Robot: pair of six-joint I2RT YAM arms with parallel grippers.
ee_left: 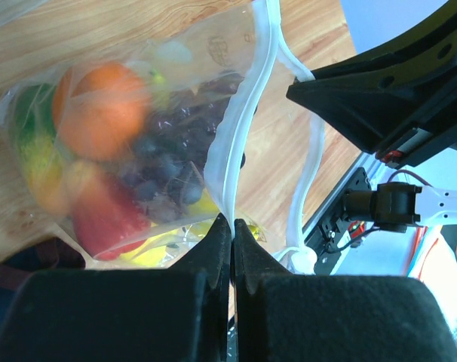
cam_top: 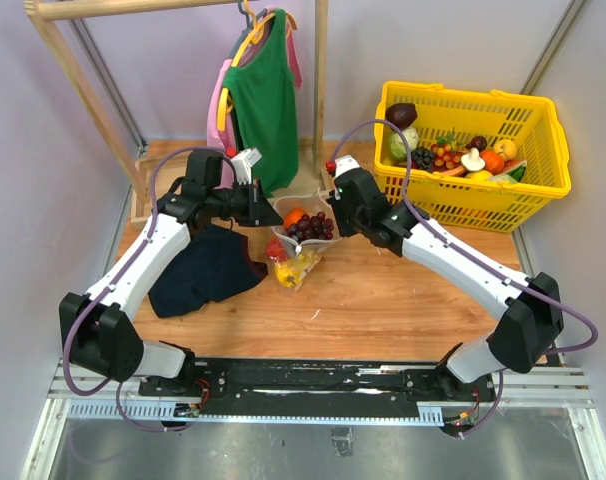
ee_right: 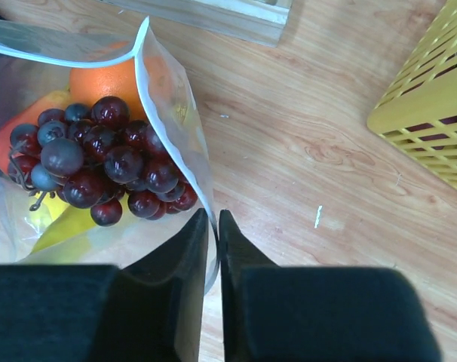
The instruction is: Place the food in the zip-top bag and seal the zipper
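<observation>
The zip top bag stands on the table holding an orange, red grapes, yellow and red food. My left gripper is shut on the bag's zipper edge at one side. My right gripper is at the bag's opposite rim, the edge running between or against its fingertips, which are close together; whether they grip it I cannot tell. The bag's mouth is open.
A yellow basket of assorted food stands at the back right. A dark cloth lies left of the bag. A wooden rack with hanging clothes is behind. The front table is clear.
</observation>
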